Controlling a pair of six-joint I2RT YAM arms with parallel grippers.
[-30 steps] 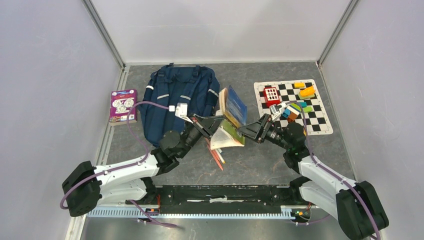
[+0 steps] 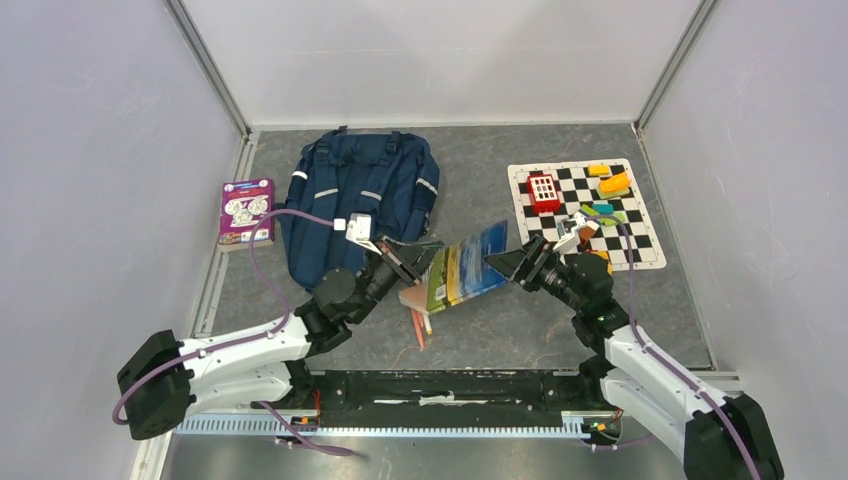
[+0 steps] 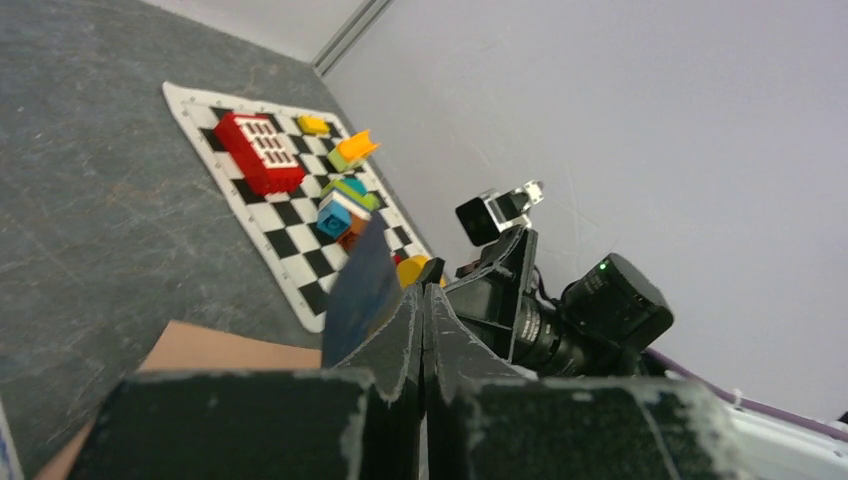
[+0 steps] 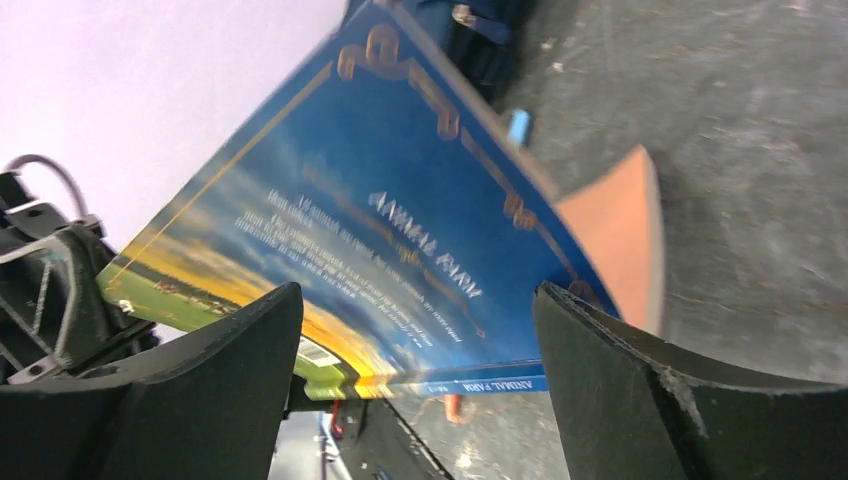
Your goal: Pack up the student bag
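A thin book with a blue, yellow and green cover is tilted in the air between my two arms. My left gripper is shut on its left side; in the left wrist view the fingers meet near the cover's dark edge. My right gripper is part open, its fingers apart, and the blue cover fills the view beyond them. Whether those fingers touch the book I cannot tell. The dark blue backpack lies flat at the back left.
A purple book lies left of the backpack. Orange and white pencils lie under the held book. At the right, a checkered board carries a red block and several other toy bricks. The floor in front of the board is bare.
The book was spread open with its pages showing; now it is closer to closed, its cover lower and turned toward the right gripper. My right gripper has shifted slightly right.
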